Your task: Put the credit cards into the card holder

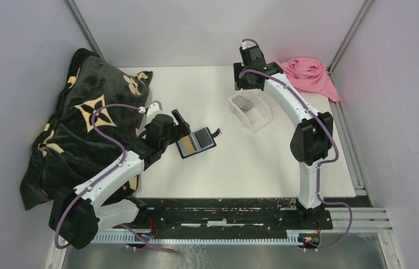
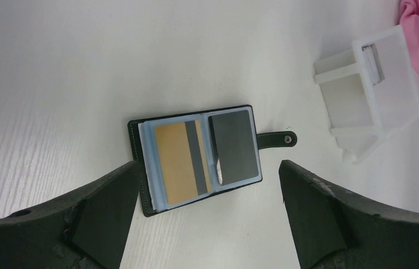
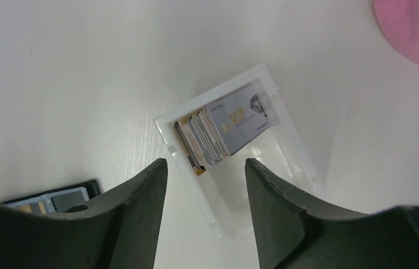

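The card holder [image 2: 206, 158] lies open and flat on the table. A gold card with a dark stripe [image 2: 178, 162] sits in its left side, a dark card [image 2: 236, 147] in its right side. Its strap [image 2: 276, 139] points right. Back from the holder, my left gripper [image 1: 184, 121] hangs open and empty; in its wrist view the fingers [image 2: 330, 218] frame the holder from above. My right gripper is open, over the white box. Inside the box, several credit cards [image 3: 238, 119] lean in a fanned stack, a grey VIP card on top.
The white box [image 1: 258, 119] stands right of centre. A pink cloth [image 1: 309, 77] is bunched at the back right, and a dark patterned blanket [image 1: 92, 120] covers the left side. The table's front middle is clear.
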